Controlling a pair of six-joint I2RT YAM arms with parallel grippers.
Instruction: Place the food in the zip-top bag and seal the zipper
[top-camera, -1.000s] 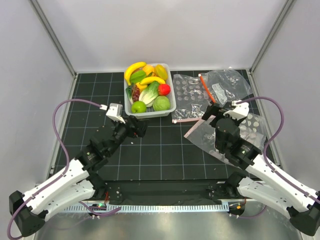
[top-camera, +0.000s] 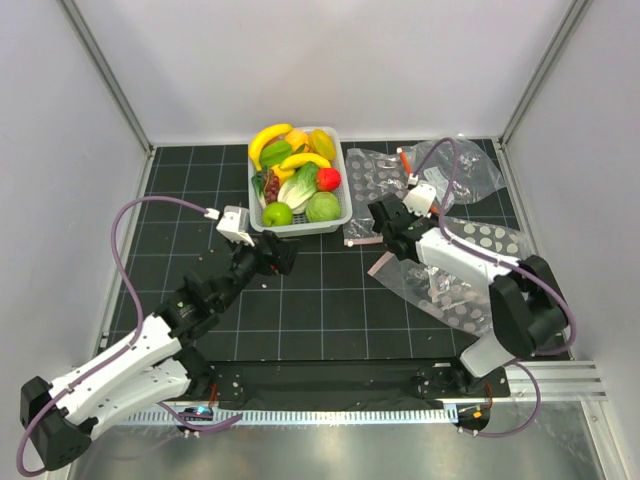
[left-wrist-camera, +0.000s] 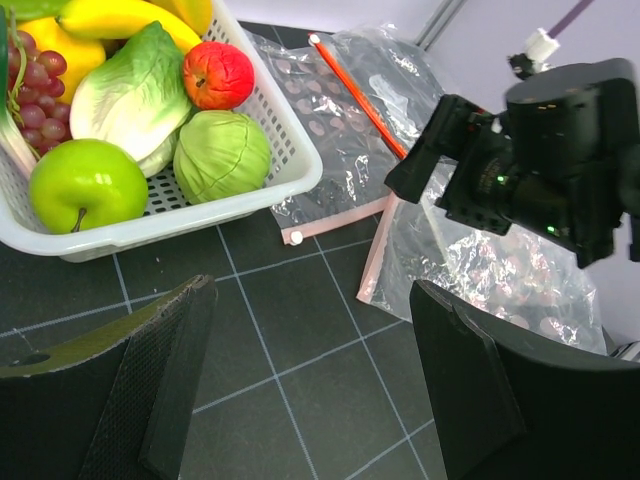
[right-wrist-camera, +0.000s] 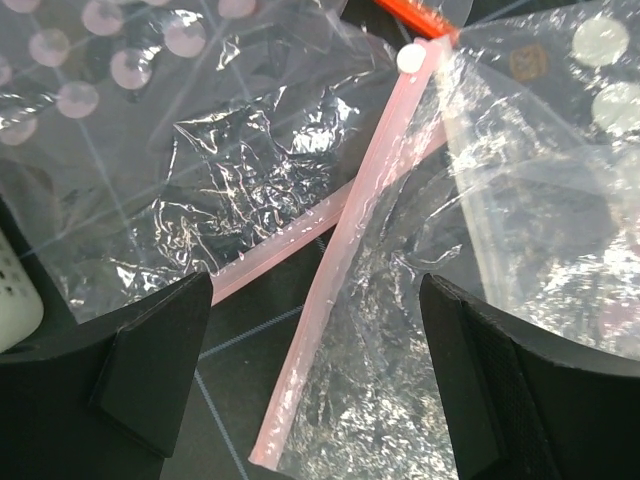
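Note:
A white basket (top-camera: 345, 205) of toy food stands at the back middle; a green apple (left-wrist-camera: 88, 185), a cabbage (left-wrist-camera: 222, 155) and a red fruit (left-wrist-camera: 218, 75) sit at its near side. Clear bags with pink zipper strips lie flat on the right. The front bag (top-camera: 455, 295) overlaps the back bag (left-wrist-camera: 325, 140), and their pink strips (right-wrist-camera: 330, 270) cross. My right gripper is open above these strips, nothing between its fingers. Just in front of the basket my left gripper (top-camera: 280, 255) hangs open and empty.
An orange stick (left-wrist-camera: 358, 95) lies along another clear bag (top-camera: 460, 170) at the back right. White walls close in the back and sides. The dark tiled table (top-camera: 310, 310) is bare in front of the basket.
My right gripper has moved left and slightly forward, toward the pink strips between the bags. The left arm, basket and bags look unchanged.

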